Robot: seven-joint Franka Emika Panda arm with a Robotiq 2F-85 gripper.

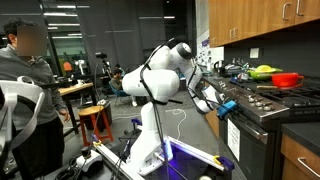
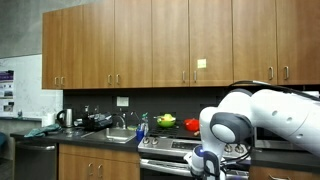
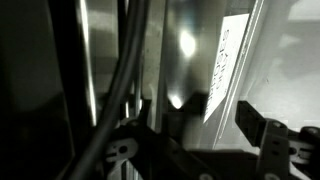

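Note:
My gripper is open in the wrist view, its two dark fingers apart at the bottom of the frame. Between and beyond them are shiny metal surfaces and a white printed label (image 3: 228, 58); I see nothing held. A dark cable crosses the left part of that view. In exterior view 1 the white arm (image 1: 160, 85) reaches over to the front of the stove (image 1: 262, 135), with blue parts (image 1: 228, 107) near its end close to the oven front. The fingertips are too small to make out there. In exterior view 2 the arm's end hides part of the oven front.
On the stovetop sit a red pot (image 1: 287, 79) and a green-yellow bowl (image 1: 262, 72). A sink (image 2: 118, 133) lies left of the stove. Wooden cabinets (image 2: 160, 50) hang above. An orange stool (image 1: 95, 122) and a person (image 1: 28, 65) are behind the arm.

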